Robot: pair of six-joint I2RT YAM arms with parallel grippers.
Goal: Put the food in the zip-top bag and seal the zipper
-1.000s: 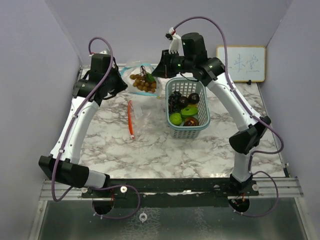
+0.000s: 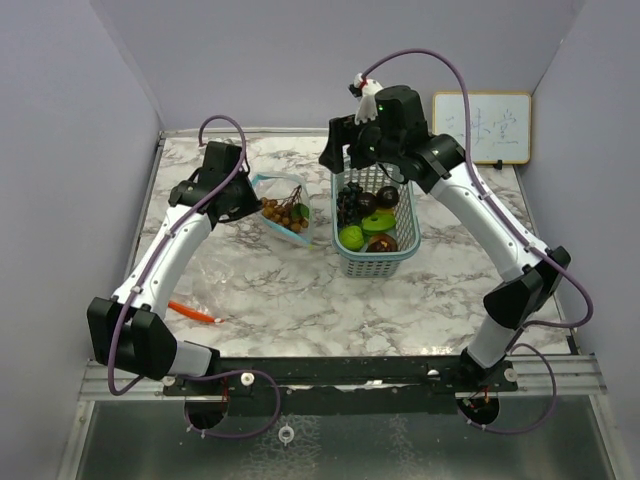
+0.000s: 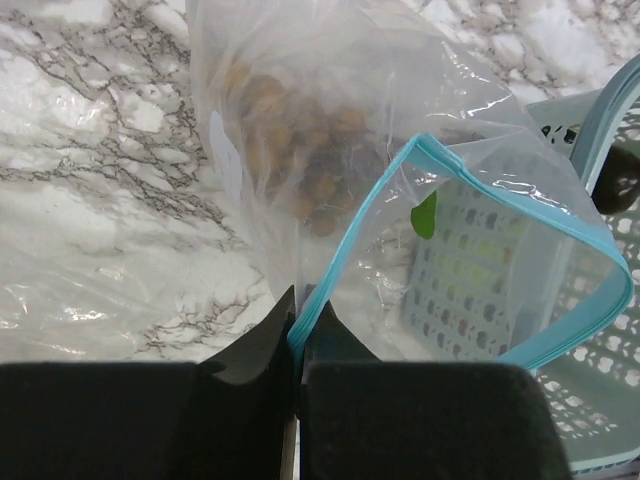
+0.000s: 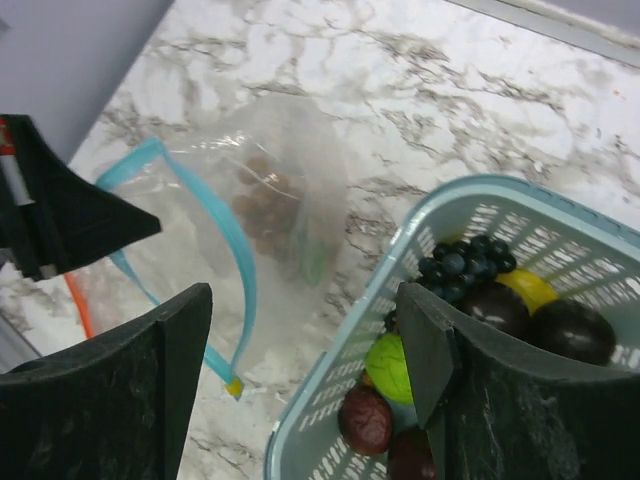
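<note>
A clear zip bag with a blue zipper rim (image 3: 350,240) gapes wide, with a bunch of round brown fruit (image 2: 285,214) and a green leaf inside it. My left gripper is shut on one side of that rim. The far corner of the rim, with a yellow slider (image 4: 235,387), hangs free near the basket. Over the basket's back left corner, my right gripper stands open with nothing between its fingers. The pale green basket (image 2: 372,264) holds dark grapes (image 4: 465,263), a light green ball-shaped food (image 4: 390,368) and several other foods.
A second clear bag with an orange strip (image 2: 192,312) lies on the table at the left front. The whiteboard (image 2: 482,125) stands at the back right. Bare marble table (image 2: 300,315) stretches across the front middle.
My right gripper has come away from the bag's rim, moving to the right and slightly down. My left gripper has moved lower and forward with the bag. The orange-strip bag has slid left and forward.
</note>
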